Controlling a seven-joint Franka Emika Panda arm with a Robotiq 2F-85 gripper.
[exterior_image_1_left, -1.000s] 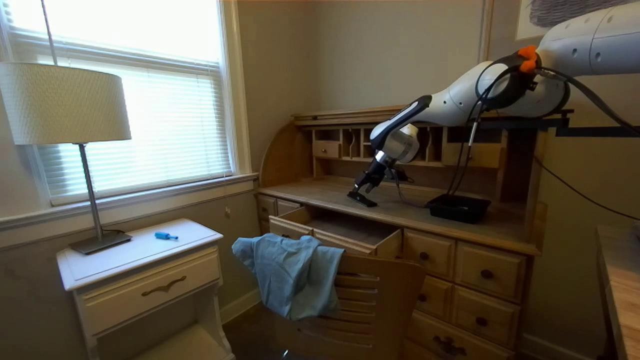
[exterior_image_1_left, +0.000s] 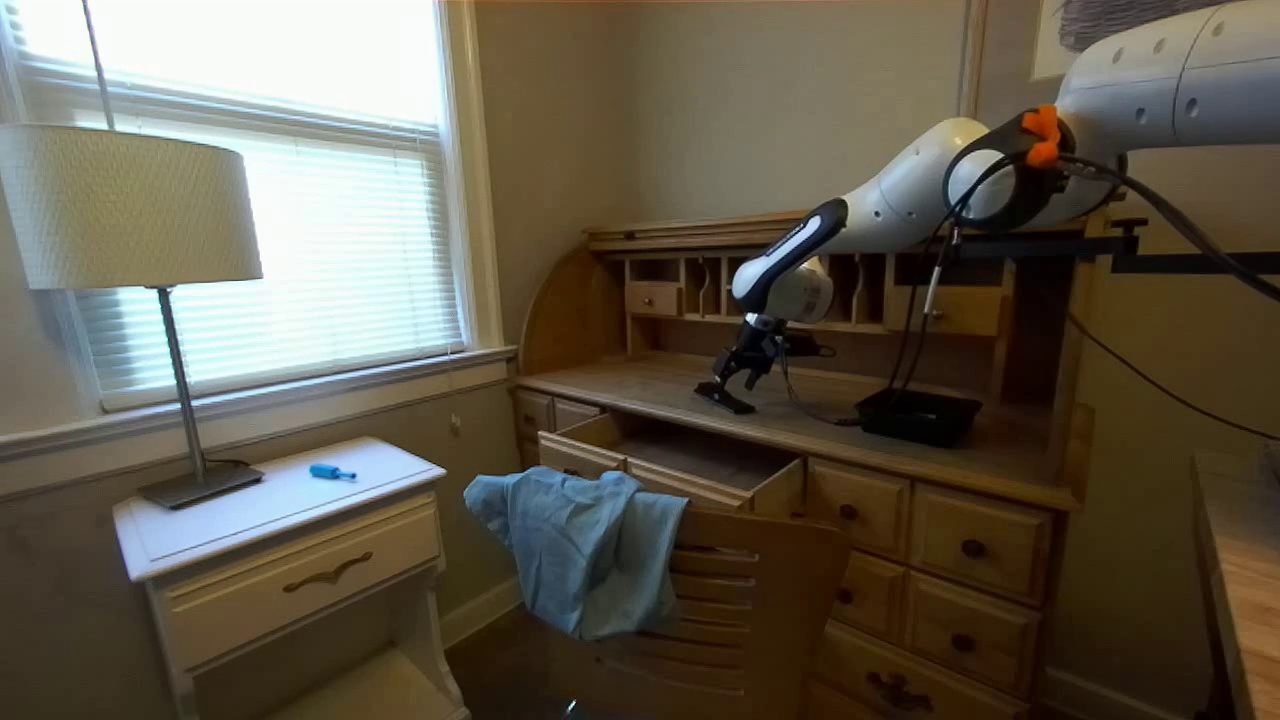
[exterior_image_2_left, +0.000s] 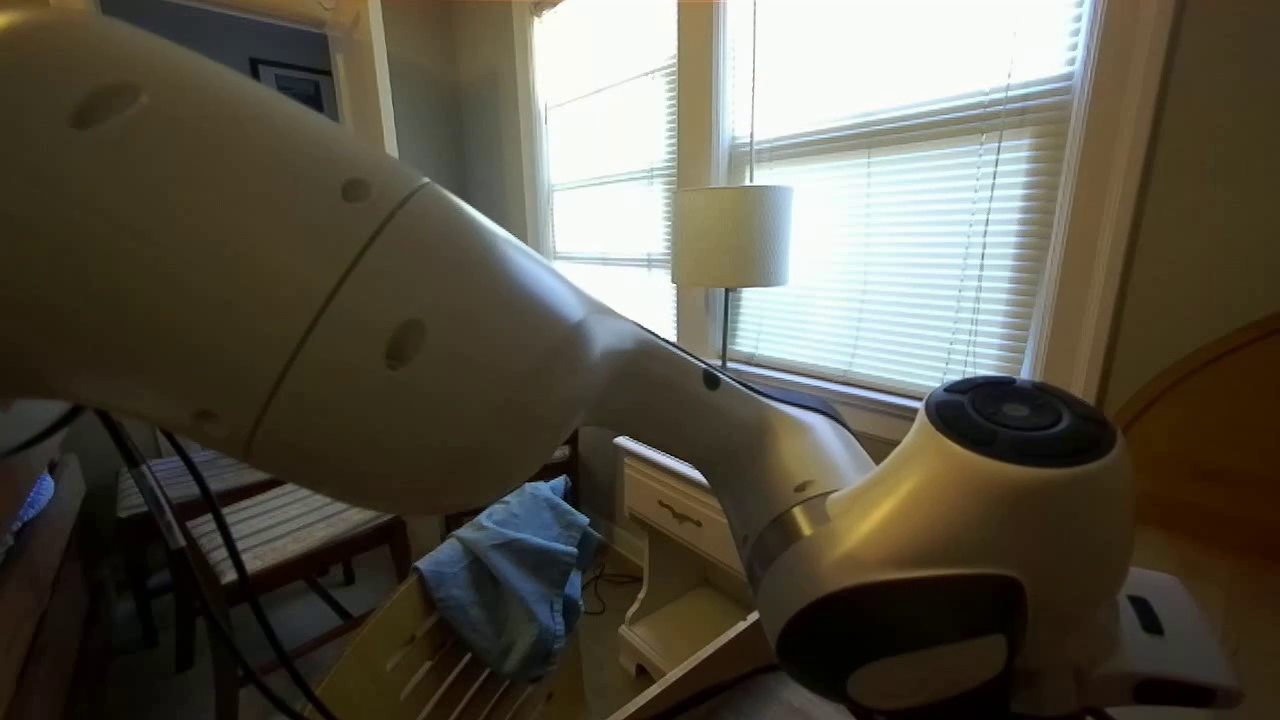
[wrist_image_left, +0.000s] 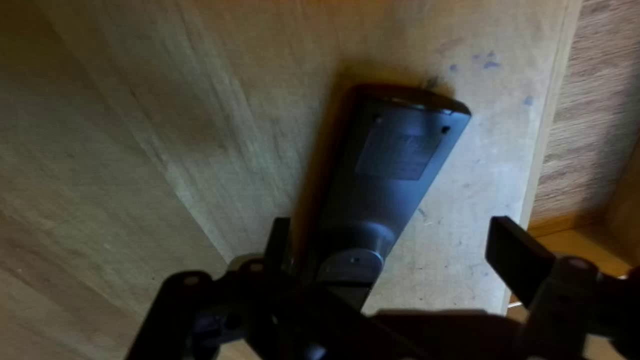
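A dark remote-like object (wrist_image_left: 384, 162) lies on the wooden desktop (wrist_image_left: 198, 120), its long side running aslant in the wrist view. The same black object (exterior_image_1_left: 725, 398) shows near the desk's front edge in exterior view 1. My gripper is open just above it, with one finger (wrist_image_left: 277, 246) close beside its left side and the other (wrist_image_left: 516, 258) well off to its right. The object's near end is hidden behind the gripper body. In exterior view 2 the arm hides the gripper and the object.
An open drawer (exterior_image_1_left: 708, 454) juts out below the desk's front edge. A black tray (exterior_image_1_left: 919, 415) stands to the right on the desktop. In front are a chair with a blue cloth (exterior_image_1_left: 588, 546) and a white nightstand (exterior_image_1_left: 288, 480) bearing a blue object (exterior_image_1_left: 332, 472).
The gripper and wrist have turned from a slanted to a more upright pose over the dark object. The upper arm has shifted slightly left. The object lies in about the same place.
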